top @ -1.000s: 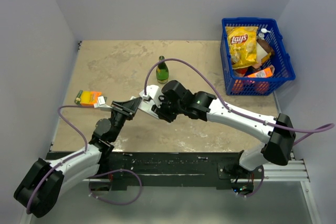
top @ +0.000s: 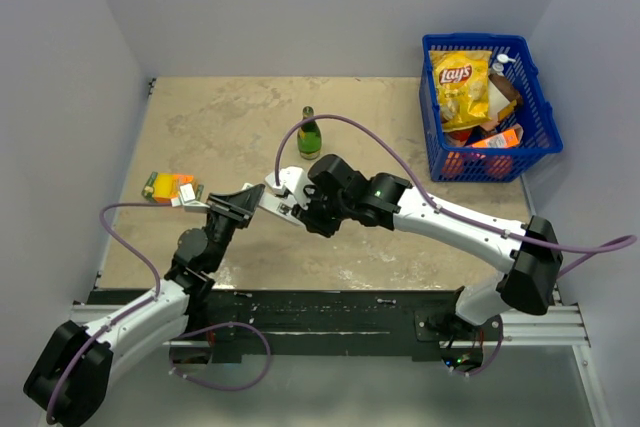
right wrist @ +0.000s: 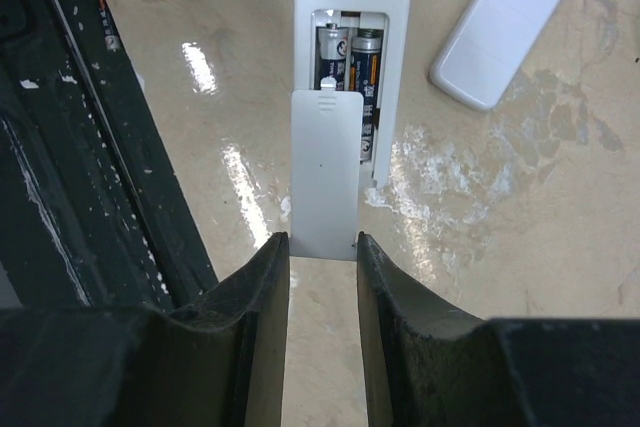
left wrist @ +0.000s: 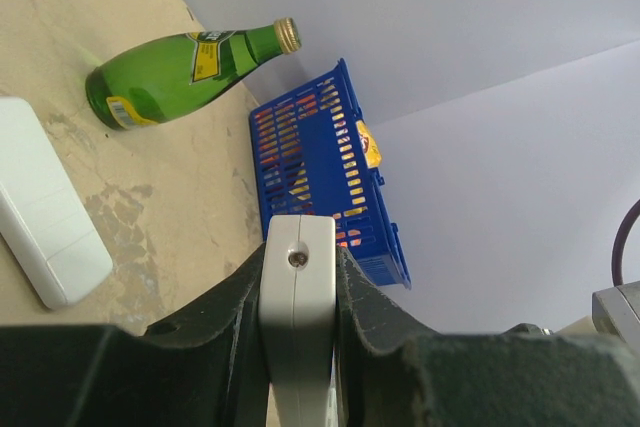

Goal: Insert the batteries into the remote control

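Observation:
My left gripper is shut on the white remote, seen end-on in the left wrist view. In the right wrist view its compartment holds two batteries point(right wrist: 364, 72) side by side. My right gripper is shut on the white battery cover point(right wrist: 321, 172), which is over the lower part of the compartment, leaving the batteries' upper parts visible. In the top view both grippers point(top: 258, 197) meet above the table's middle-left. Another white rectangular piece lies on the table, at the left in the left wrist view.
A green bottle point(top: 309, 142) stands at the back middle. A blue basket point(top: 540, 122) with snacks is at the back right. An orange-yellow item point(top: 164, 187) lies at the left. A small battery point(right wrist: 106, 22) is near the dark front edge point(top: 300, 312).
My left arm has shifted slightly left and toward the front, with its gripper still at the remote. The right arm has barely moved.

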